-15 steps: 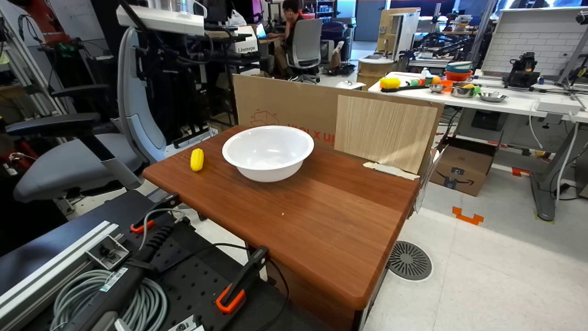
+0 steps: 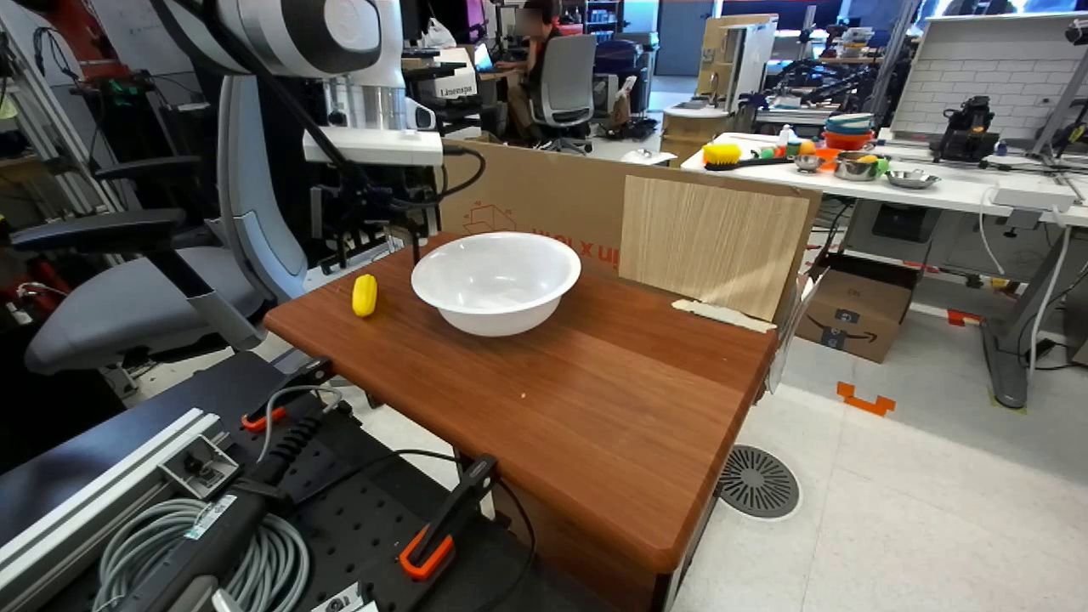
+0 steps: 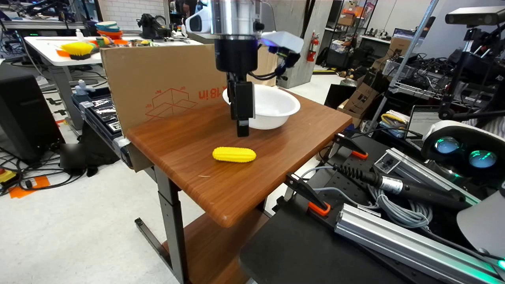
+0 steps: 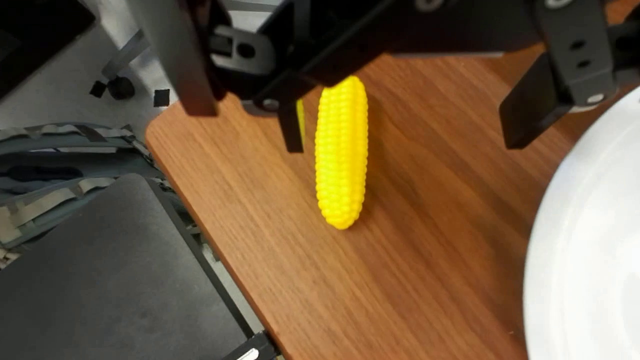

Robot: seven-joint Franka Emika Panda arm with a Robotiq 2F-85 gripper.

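Note:
A yellow toy corn cob (image 2: 364,295) lies on the brown table (image 2: 571,408), near its left edge in exterior view 1. Beside it, with bare wood between, stands a white bowl (image 2: 490,296) whose visible inside is empty. The wrist view shows my gripper open, its two fingers (image 4: 534,111) wide apart and nothing held. In that view the corn (image 4: 342,162) appears between the fingers, closer to the left one, partly hidden at its top by the gripper body. From exterior view 2, my gripper (image 3: 242,127) hangs above the table, between corn and bowl in the picture.
A cardboard panel (image 2: 551,204) stands along the table's back edge. Black clamps with orange tips (image 2: 449,530) sit on the edge of a dark bench (image 2: 357,510) beside the table. The table's right half in exterior view 1 is clear.
In exterior view 1, my arm has come lower and further right, toward the bowl's back left side. Corn and bowl lie where they were.

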